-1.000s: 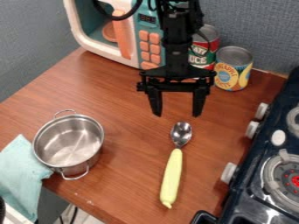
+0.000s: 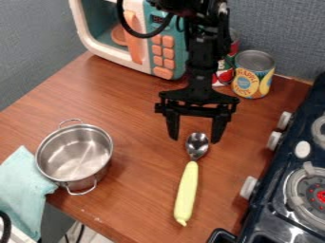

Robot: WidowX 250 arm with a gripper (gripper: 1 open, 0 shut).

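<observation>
My black gripper [image 2: 195,131] hangs open above the wooden table, its two fingers spread just over a silver spoon [image 2: 197,145]. Nothing shows between the fingers. Below the spoon, a pale yellow corn-like or banana-like item [image 2: 187,195] lies lengthwise, touching or very near the spoon's handle end. A steel pot [image 2: 74,152] with two handles sits at the left.
A black stove [image 2: 290,195] fills the right side. Cans [image 2: 253,78] and a toy microwave [image 2: 117,30] stand at the back. A light blue cloth [image 2: 22,190] lies at the left edge. The table's middle left is clear.
The gripper has moved down and slightly to the right, toward the spoon. The objects on the table have not visibly moved.
</observation>
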